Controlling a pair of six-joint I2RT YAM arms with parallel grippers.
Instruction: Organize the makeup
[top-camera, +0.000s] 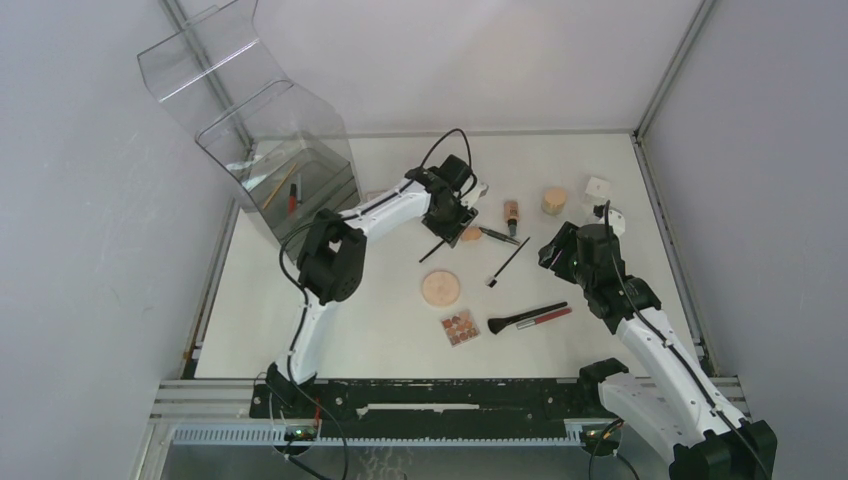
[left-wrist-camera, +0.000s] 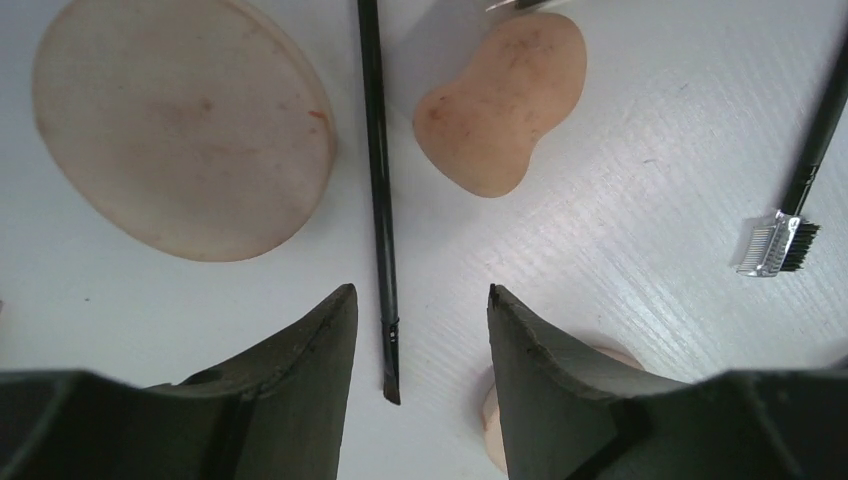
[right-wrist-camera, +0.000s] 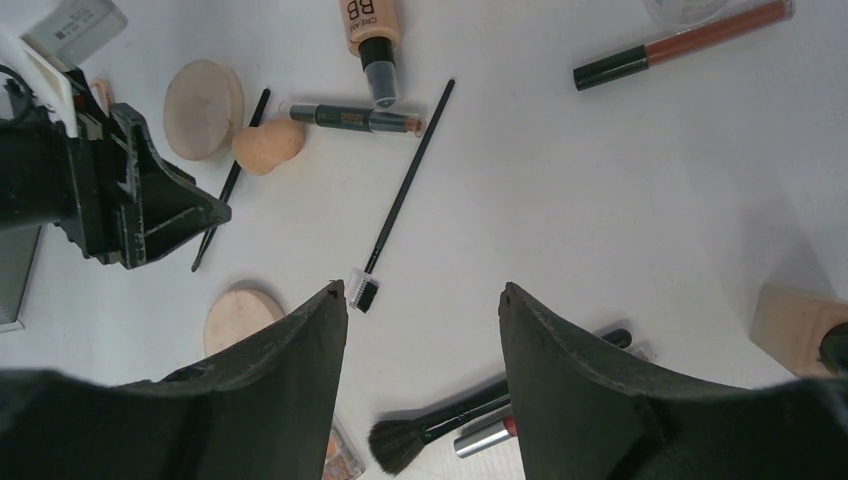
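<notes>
My left gripper (top-camera: 450, 228) hangs open over a thin black stick brush (left-wrist-camera: 382, 220), which lies between a round beige sponge (left-wrist-camera: 185, 130) and a peanut-shaped sponge (left-wrist-camera: 500, 105). Its fingers straddle the brush's lower end in the left wrist view, apparently above it. A spoolie brush (right-wrist-camera: 400, 195), a dual-ended stick (right-wrist-camera: 342, 115), a foundation bottle (right-wrist-camera: 368, 25), a round compact (top-camera: 440, 288), a palette (top-camera: 459, 328), a large brush (top-camera: 525, 315) and a red-brown tube (top-camera: 545, 317) lie on the table. My right gripper (top-camera: 555, 250) is open at the right, holding nothing.
A clear acrylic organizer (top-camera: 270, 120) with a few items inside stands at the back left. A jar (top-camera: 553, 200) and a white box (top-camera: 597, 190) stand at the back right, near the right arm. The left front of the table is clear.
</notes>
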